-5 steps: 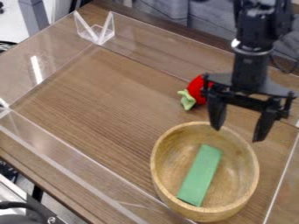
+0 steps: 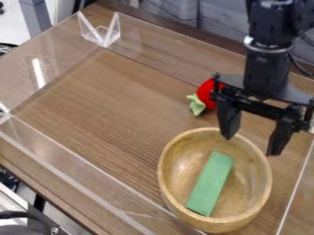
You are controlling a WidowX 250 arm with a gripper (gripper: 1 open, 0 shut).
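My gripper (image 2: 252, 127) hangs above the back rim of a round tan bowl (image 2: 174, 178) at the lower right, its two dark fingers spread wide and open. A green flat block (image 2: 211, 182) lies inside the bowl. Behind the gripper, to its left, a red object with a green top (image 2: 204, 94) rests on the wooden table, partly hidden by the arm.
The wooden table (image 2: 92, 119) is clear on the left and middle. A small clear plastic piece (image 2: 98, 27) stands at the back left. A grey wall runs behind the arm at the back right.
The bowl, green block and red object look unchanged.
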